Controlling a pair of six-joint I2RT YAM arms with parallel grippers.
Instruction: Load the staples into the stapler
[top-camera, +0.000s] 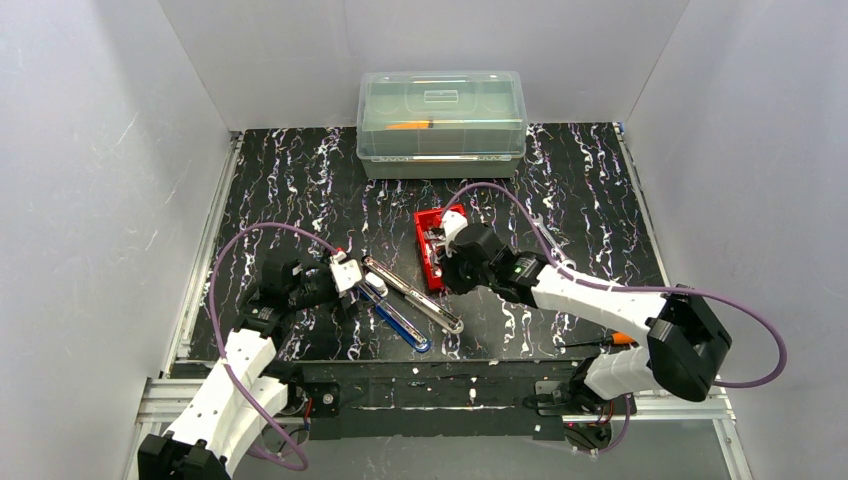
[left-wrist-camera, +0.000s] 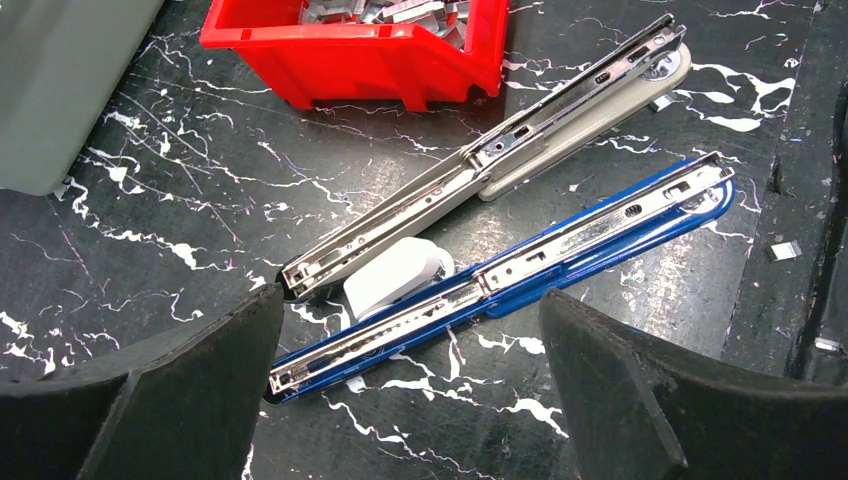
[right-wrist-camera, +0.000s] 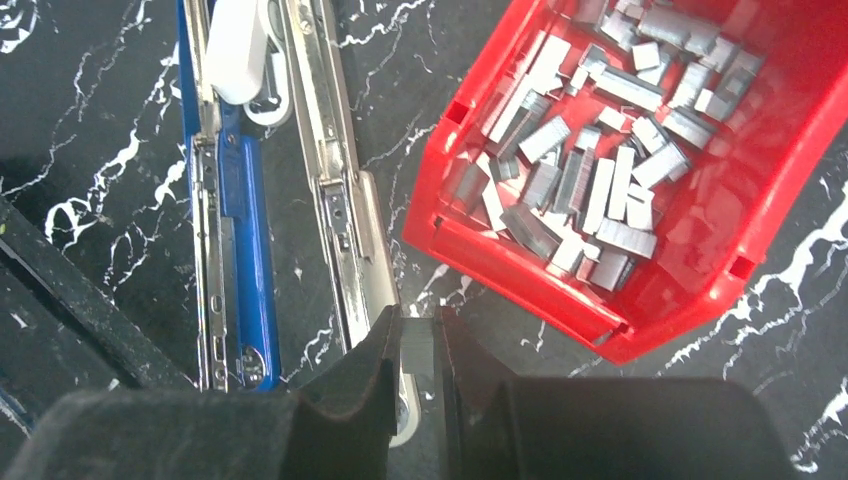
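Note:
A blue stapler (left-wrist-camera: 590, 245) and a beige stapler (left-wrist-camera: 560, 130) lie side by side, metal tracks facing up. Loose staple strips (right-wrist-camera: 570, 180) fill part of a red bin (right-wrist-camera: 440, 210) beside the beige one. My right gripper is shut on a small grey staple strip (right-wrist-camera: 417, 348), in front of the beige stapler's rounded end in the right wrist view. My left gripper stands open, its fingers (left-wrist-camera: 190, 370) well apart; the near ends of both staplers show in the gap, with nothing gripped.
A white plastic piece (left-wrist-camera: 395, 278) lies between the staplers. Behind stands a lidded translucent toolbox (top-camera: 440, 125). A wrench (top-camera: 548, 235) and an orange-handled tool (top-camera: 620, 339) are on the right. Small scraps (left-wrist-camera: 785, 250) lie near the front edge.

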